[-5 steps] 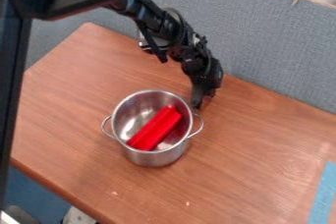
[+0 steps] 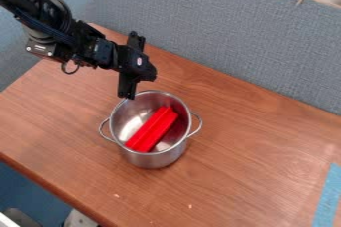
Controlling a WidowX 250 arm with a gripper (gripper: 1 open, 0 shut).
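Observation:
A steel pot (image 2: pixel 176 147) with two wire handles stands on the wooden table, holding a red bar-shaped object (image 2: pixel 152 127) that lies diagonally inside it. My black gripper (image 2: pixel 127 90) reaches in from the upper left and hangs just above and behind the pot's upper left rim. It looks shut, with nothing visible between its fingers, though the tips are small and dark.
The table (image 2: pixel 262 153) is clear to the right and left of the pot. A grey padded wall (image 2: pixel 226 32) runs along the back. A light blue strip (image 2: pixel 328 193) lies at the right edge.
The arm has moved left, from behind the pot's right side to behind its upper left. The pot and red object have moved slightly to the left.

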